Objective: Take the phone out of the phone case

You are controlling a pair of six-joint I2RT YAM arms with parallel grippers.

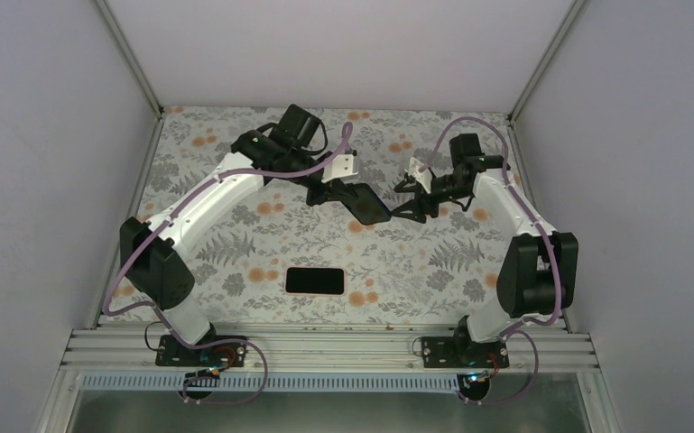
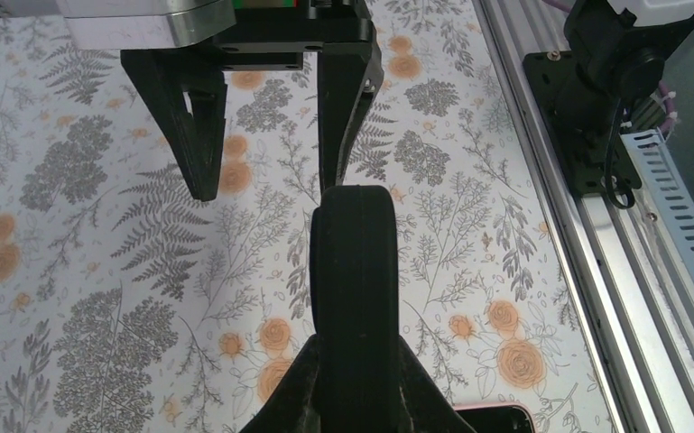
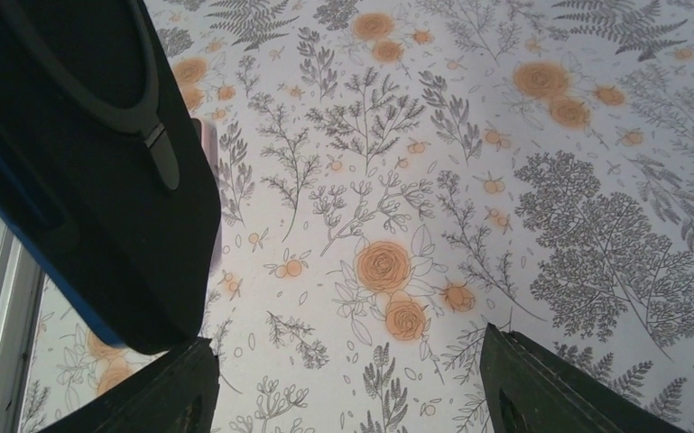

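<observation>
A black phone case point(image 1: 367, 204) hangs above the table, tilted, with my left gripper point(image 1: 340, 188) shut on its upper end. In the right wrist view the same case point(image 3: 99, 180) shows a ring-like stand on its back and a blue edge. The phone point(image 1: 315, 280), black with a pinkish rim, lies flat on the table outside that case. My right gripper point(image 1: 399, 200) stands open to the right of the case, nothing between its fingers. One of its fingers point(image 3: 189, 383) is close to the case's lower corner; whether they touch, I cannot tell.
The table is covered by a floral-patterned cloth point(image 1: 397, 280), clear apart from the phone. Pale walls enclose the sides and back. A metal rail point(image 1: 352, 336) runs along the front edge.
</observation>
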